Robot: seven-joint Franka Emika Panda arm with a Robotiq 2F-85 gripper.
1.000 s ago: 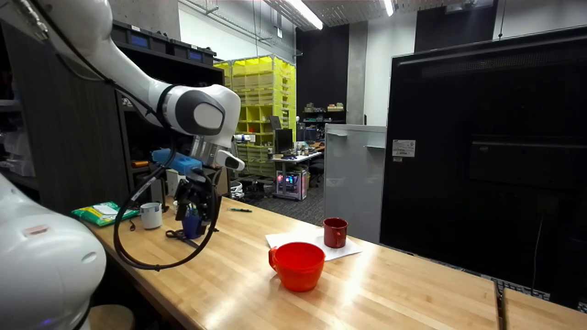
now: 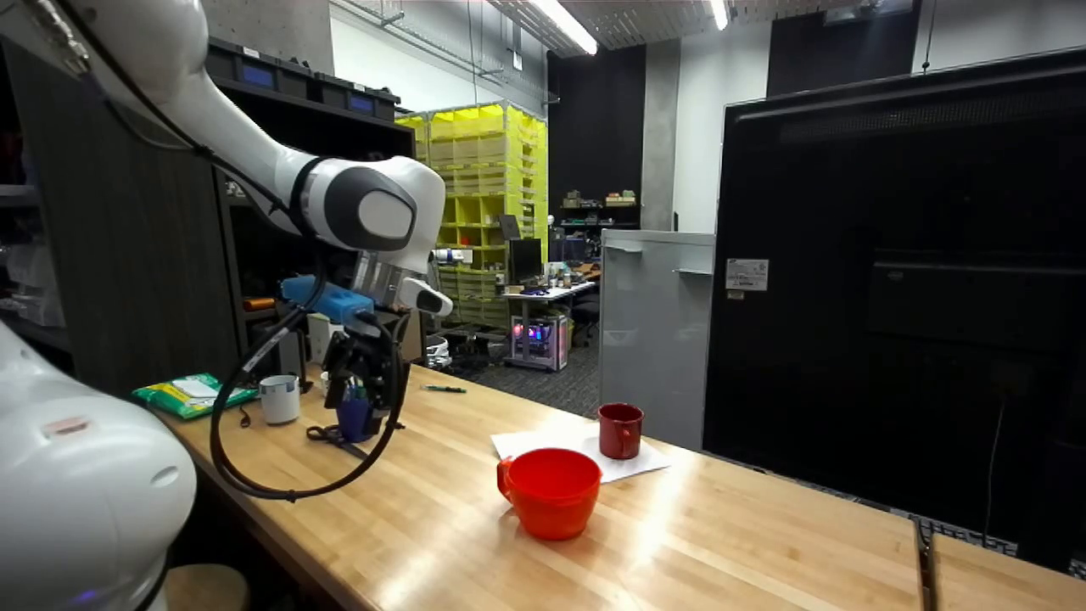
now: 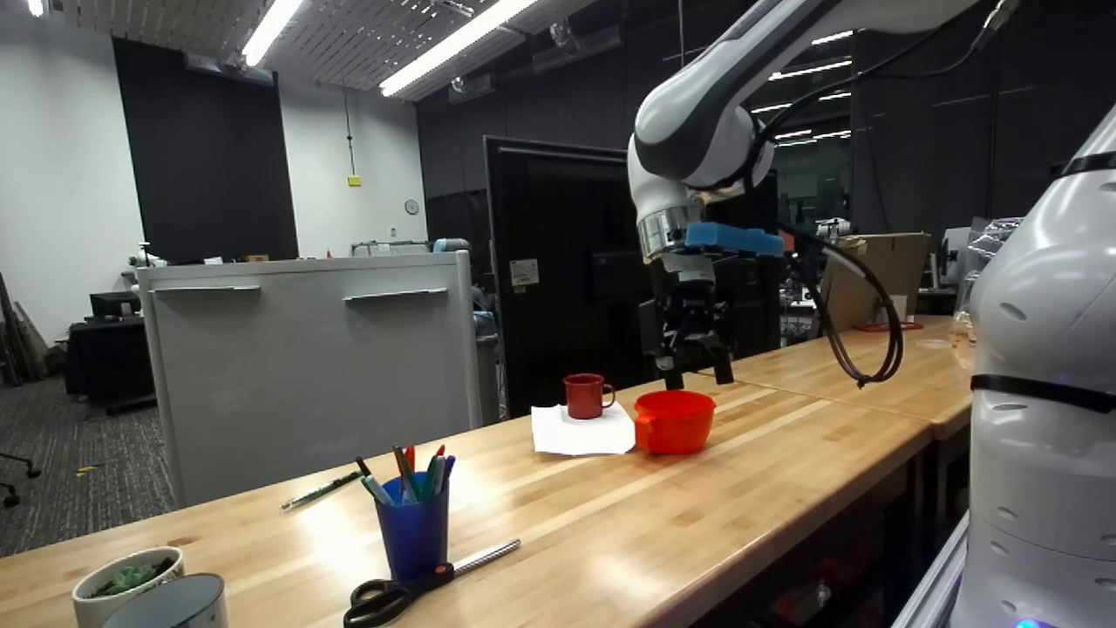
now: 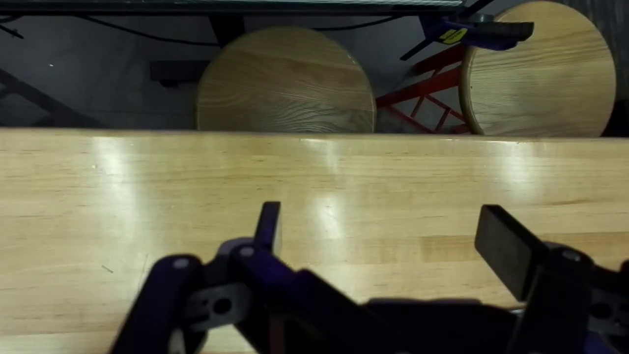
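Observation:
My gripper is open above the wooden table, its two dark fingers wide apart and only bare tabletop between them in the wrist view. A bright red bowl-like cup with a handle (image 2: pixel 555 496) stands upright on the table, apart from the gripper. Behind it, a dark red mug (image 2: pixel 620 431) rests upright on a sheet of white paper (image 3: pixel 560 438). Toward the near side in exterior view 2 are a blue cup full of pens (image 3: pixel 414 529) and a pair of scissors (image 3: pixel 389 598) at its foot. The wrist view shows neither mug nor cup.
A green pen (image 3: pixel 319 490) lies near the table's far edge. At one end are a small potted plant (image 3: pixel 127 570), a white mug (image 2: pixel 280 398) and a green packet (image 2: pixel 193 394). Stools (image 4: pixel 286 82) stand beyond the table edge. A cable (image 2: pixel 219 448) loops below the wrist.

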